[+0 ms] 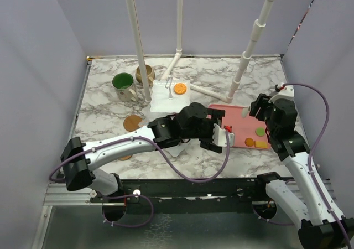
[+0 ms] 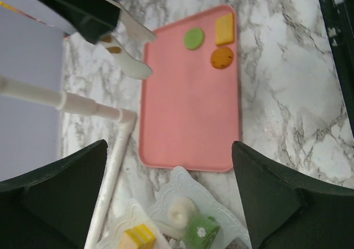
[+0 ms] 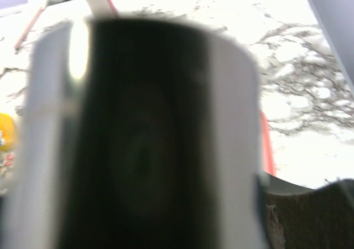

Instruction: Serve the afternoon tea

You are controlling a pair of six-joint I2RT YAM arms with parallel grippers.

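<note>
The pink tray point(image 2: 188, 108) carries a yellow square piece point(image 2: 224, 29), an orange round piece point(image 2: 222, 57) and a green round piece point(image 2: 193, 38). Over the tray's near-left end hangs my left gripper, its fingers spread and nothing between them. Below it lies a white scalloped plate point(image 2: 185, 185) bearing a green cube point(image 2: 201, 231), a yellow block point(image 2: 138, 237) and a whitish roll. My right gripper point(image 1: 260, 106) holds pale tongs point(image 2: 135, 67) above the tray's back edge. In the right wrist view, a blurred shiny part of the tongs point(image 3: 149, 133) covers most of the picture; whether their tips grip anything cannot be told.
Two mugs, one green inside point(image 1: 124, 86) and one tan point(image 1: 145, 73), stand at the back left. An orange round piece point(image 1: 180, 88) sits beside a small fork on a white plate. Brown discs point(image 1: 132, 122) lie left. White pipes point(image 1: 243, 66) cross the back. The front-right marble is clear.
</note>
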